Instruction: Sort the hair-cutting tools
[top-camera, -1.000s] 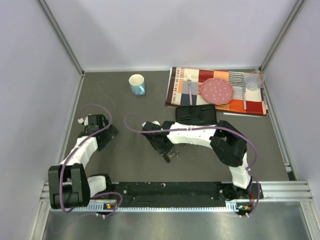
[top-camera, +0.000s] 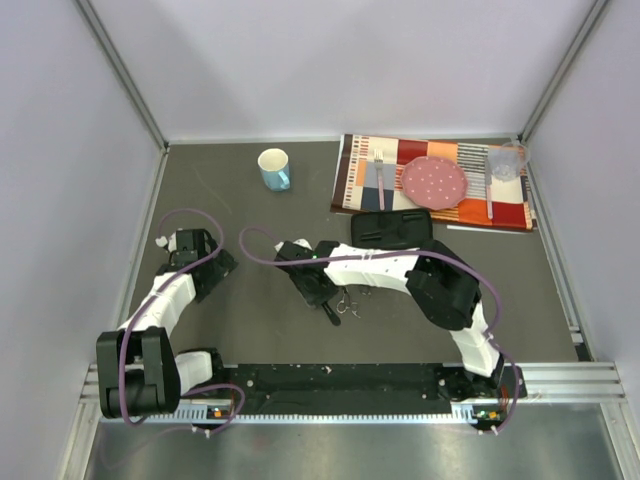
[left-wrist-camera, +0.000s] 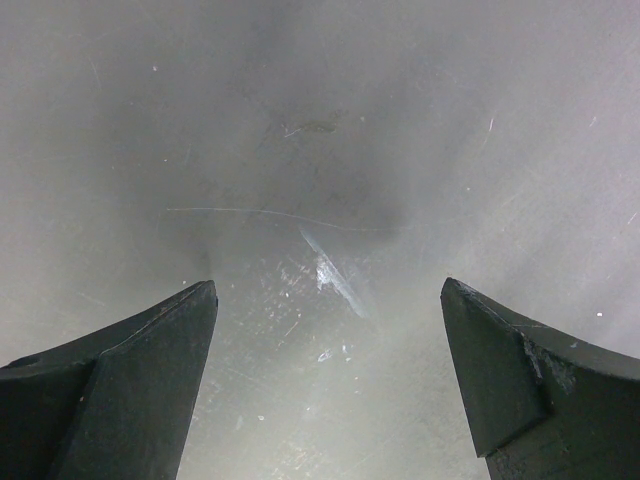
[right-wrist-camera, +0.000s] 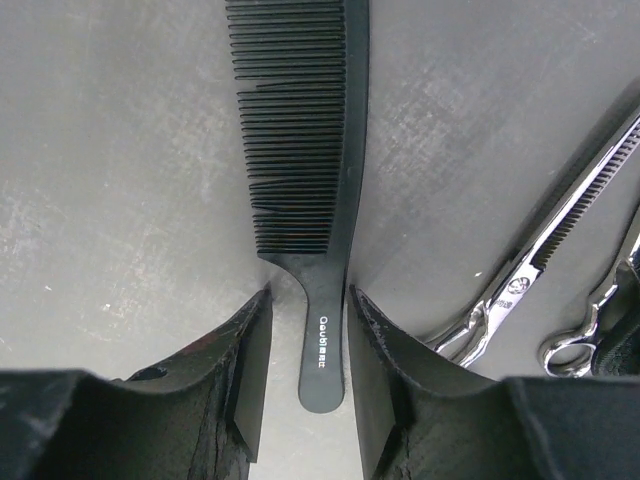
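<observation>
A black comb lies on the grey table, teeth facing left and handle toward me in the right wrist view. My right gripper straddles the comb's neck, fingers part open. Its right fingertip is close to the handle's edge, while a gap shows on the left. In the top view the comb handle and silver scissors poke out below the gripper. Thinning scissors and a second pair of scissors lie to the comb's right. Over bare table at far left, my left gripper stands open and empty.
Behind the right arm sits an open black case. Farther back are a patterned placemat with a pink plate, fork, knife and clear cup. A blue mug stands at back left.
The right arm has shifted slightly left. More of the comb handle and scissors shows below its gripper. The left arm has stayed still.
</observation>
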